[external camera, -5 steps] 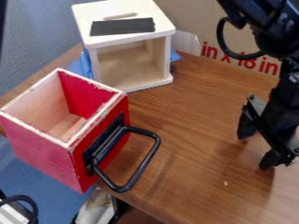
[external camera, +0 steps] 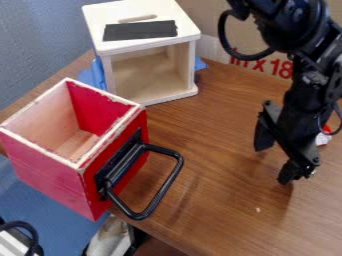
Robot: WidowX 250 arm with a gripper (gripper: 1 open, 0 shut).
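A black robot arm comes down from the top right, and its gripper (external camera: 286, 156) hangs low over the right side of the wooden table, apart from both boxes. Whether its fingers are open or shut is hard to tell. On the left stands an open red wooden box (external camera: 54, 165) with a pale inside and a large black handle (external camera: 167, 182) on its right face. Behind it is a white wooden box (external camera: 173, 90) with an open front and a dark strip (external camera: 150, 30) on its top.
A blue cloth (external camera: 90, 75) lies beside the white box. A cardboard sheet with red print stands at the back right. The middle of the table (external camera: 214, 170) is clear. Blue floor shows at the left, with a black curved object at the bottom left corner.
The arm's gripper has shifted slightly left and up toward the back of the table. The boxes have not moved.
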